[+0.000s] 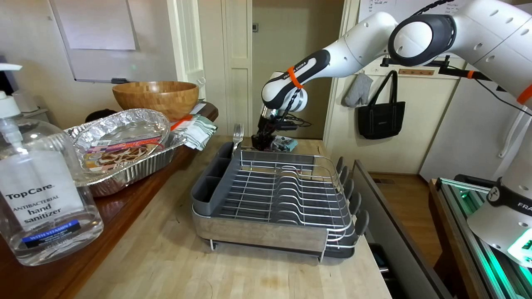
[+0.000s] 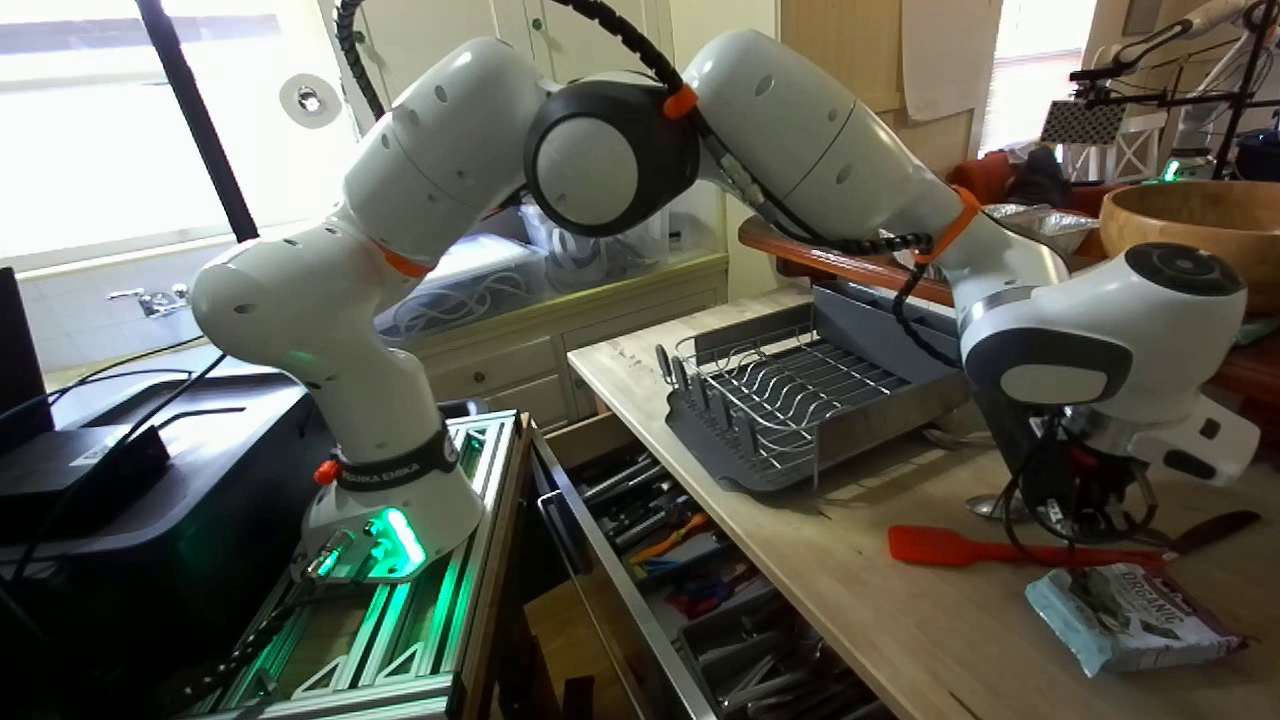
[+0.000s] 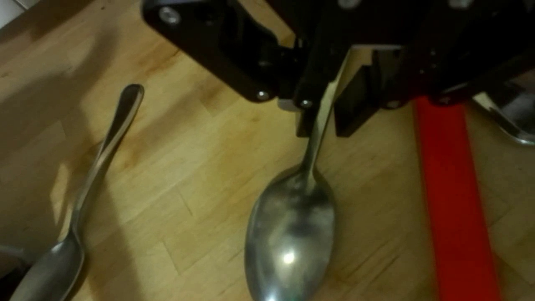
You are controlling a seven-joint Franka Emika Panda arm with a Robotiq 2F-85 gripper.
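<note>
In the wrist view a metal spoon (image 3: pixel 293 235) lies on the wooden tabletop, bowl toward the camera. Its thin handle runs up between the fingers of my gripper. The fingers stand part open around it; a gap shows on the side of the right finger (image 3: pixel 351 113). In exterior view 2 my gripper (image 2: pixel 1074 522) is low over the table beside the red spatula (image 2: pixel 960 546), its fingertips hard to make out. A second spoon (image 3: pixel 103 155) lies to the left in the wrist view.
A grey dish rack (image 1: pixel 279 199) fills the middle of the table, with a fork (image 1: pixel 237 134) upright in its cutlery holder. A snack packet (image 2: pixel 1128 618) lies near the spatula. Alongside the table edge is an open drawer (image 2: pixel 672 540) full of utensils.
</note>
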